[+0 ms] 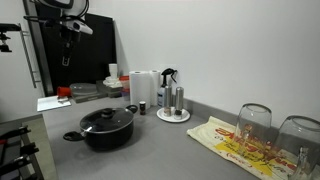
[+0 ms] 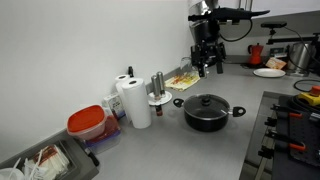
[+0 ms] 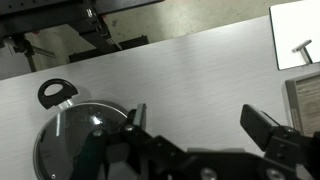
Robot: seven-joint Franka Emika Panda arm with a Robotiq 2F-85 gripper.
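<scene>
A black pot with a glass lid [image 1: 104,133] rests on the grey table. Its lid [image 2: 206,102] is on, with a knob in the middle, and a handle sticks out at each side. In the wrist view the round lid [image 3: 70,145] shows at the lower left, partly covered by one black finger [image 3: 138,116]. My gripper stands open, its fingers wide apart with only bare table between them. Seen from the second exterior camera, the gripper [image 2: 210,70] hangs well above the pot, touching nothing.
Tall shakers on a white plate [image 1: 173,115], a paper roll [image 2: 136,104] and a spray bottle [image 1: 169,77] stand toward the wall. Upturned glasses [image 1: 253,124] sit on a yellow cloth [image 1: 218,137]. Red containers [image 2: 88,122] lie farther along. Table around the pot is clear.
</scene>
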